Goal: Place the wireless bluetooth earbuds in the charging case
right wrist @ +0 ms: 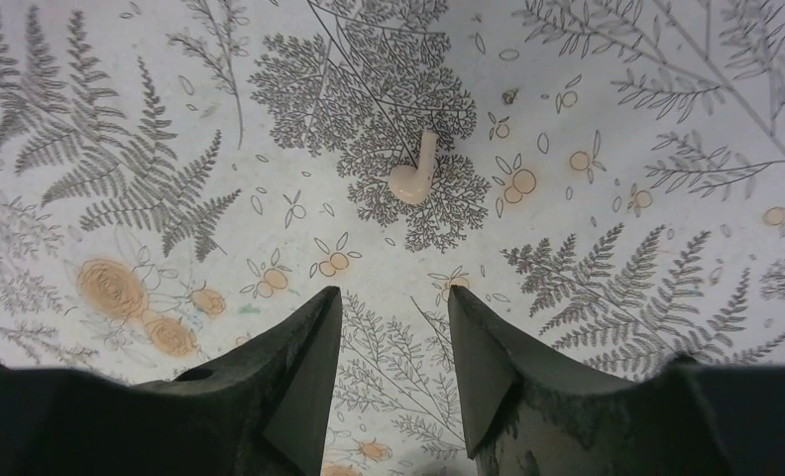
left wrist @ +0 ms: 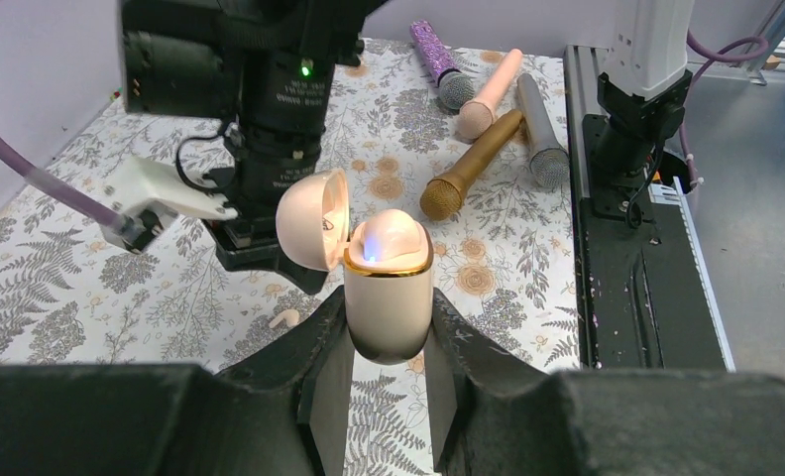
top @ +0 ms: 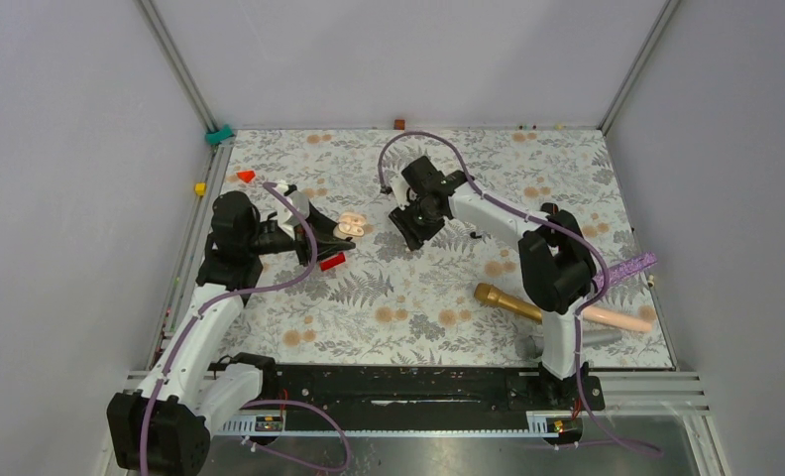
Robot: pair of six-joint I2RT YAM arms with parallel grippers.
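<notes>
A cream charging case with gold trim (left wrist: 389, 307) is held in my left gripper, lid open, a blue light glowing inside; it shows also in the top view (top: 351, 224). A small pale earbud (right wrist: 413, 180) lies on the patterned mat, its stem pointing away from me in the right wrist view, also visible in the left wrist view (left wrist: 286, 317). My right gripper hangs above and short of that earbud, its fingers apart with nothing between them.
Several microphones, gold (top: 507, 305), pink, silver and purple, lie at the right. A red block (top: 332, 262) lies by the left gripper. Small coloured pieces lie at the left. The middle of the mat is mostly clear.
</notes>
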